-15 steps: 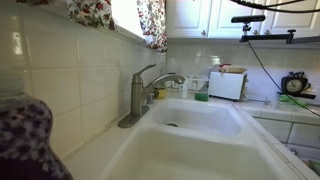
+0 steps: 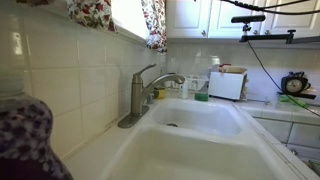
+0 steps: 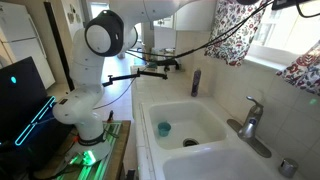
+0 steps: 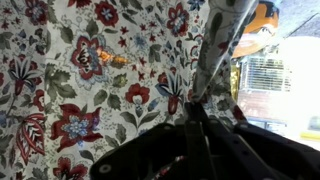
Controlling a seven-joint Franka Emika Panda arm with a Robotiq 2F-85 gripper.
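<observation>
A floral curtain (image 4: pixel 90 90) with red and blue flowers fills the left and middle of the wrist view. My black gripper is shut at the curtain's edge, where the folds draw together at its fingertips. A thin pinch of cloth appears to be between them, though the dark tips hide the exact contact. To the right of the edge, the bright window (image 4: pixel 280 85) shows. The curtain (image 3: pixel 232 18) also hangs at the top of exterior view 2. Neither exterior view shows the gripper.
Below the window stand a metal faucet (image 2: pixel 138 95) and a white double sink (image 2: pixel 195 115). A blue-green item (image 3: pixel 164 129) lies in one basin. The white arm (image 3: pixel 105 35) arches above the counter. An orange object (image 4: pixel 258 28) is by the window.
</observation>
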